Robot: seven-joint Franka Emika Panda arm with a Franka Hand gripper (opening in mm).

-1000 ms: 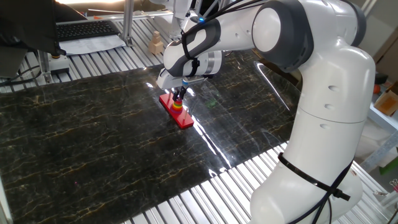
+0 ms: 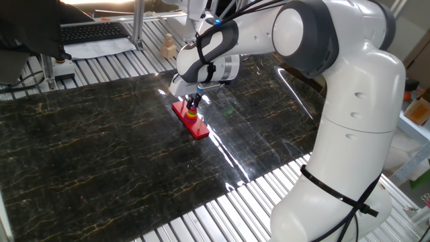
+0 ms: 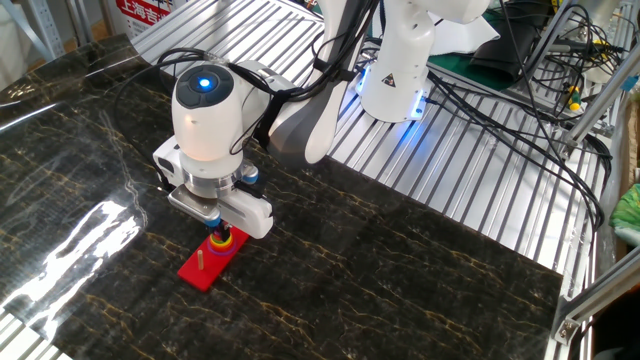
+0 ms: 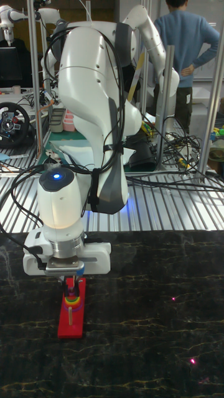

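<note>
A red board with upright pegs lies on the dark marbled table. Around its middle is a small stack of coloured rings, with yellow and red showing. In the second exterior view a bare wooden peg stands near one end of the board, and a purple ring shows low in the stack. My gripper points down right at the top of the stack, its dark fingertips close to the upper ring. The fingers are too small and partly covered to tell whether they are open or shut on a ring.
The dark tabletop around the board is bare, with bright reflections on it. Slatted metal rails border it. A small wooden figure and a keyboard stand beyond the far edge. Cables trail across the rails.
</note>
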